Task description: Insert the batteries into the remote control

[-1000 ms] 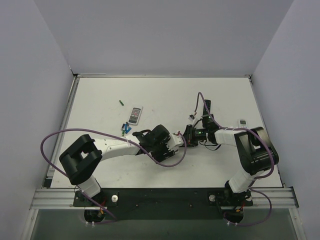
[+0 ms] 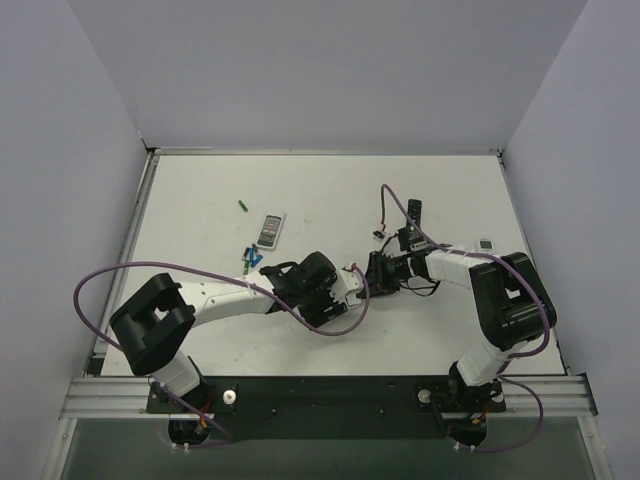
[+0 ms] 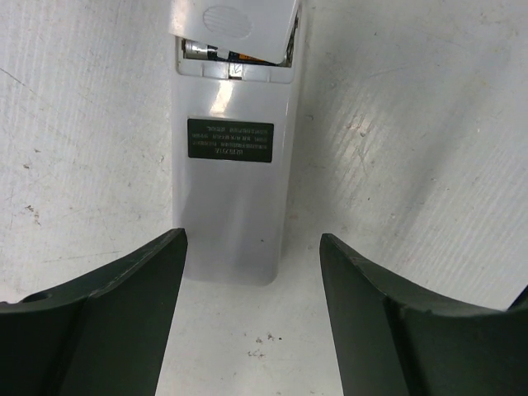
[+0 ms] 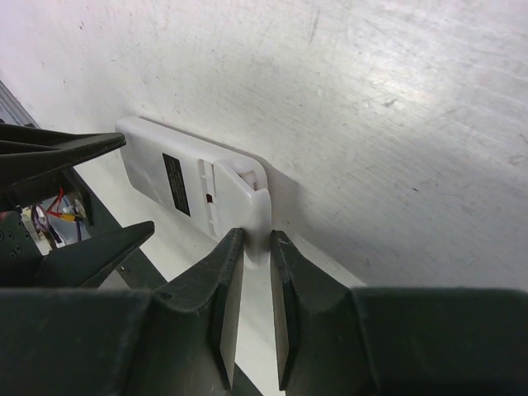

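Observation:
The white remote [image 3: 233, 194] lies back side up, with its black label facing me. Its battery cover [image 3: 235, 18] sits tilted and slightly turned over the compartment, and batteries [image 3: 198, 49] show in the gap under its edge. Around the plain end of the remote my left gripper stands open, with clear space between the right-hand finger [image 3: 338, 260] and the casing. In the right wrist view, my right gripper has its fingertips close together on the end of the cover. Most of the remote is hidden by the grippers in the top view.
A white remote [image 2: 270, 230] lies back left, several blue batteries [image 2: 250, 258] below it and a green battery [image 2: 243, 206] farther back. Off to the right lie a black remote [image 2: 414, 211] and a white device [image 2: 485, 245]. The back centre is clear.
The left arm's elbow has shifted slightly left and down. The right gripper has moved a little, and its cable hangs farther left. The loose objects lie where they were.

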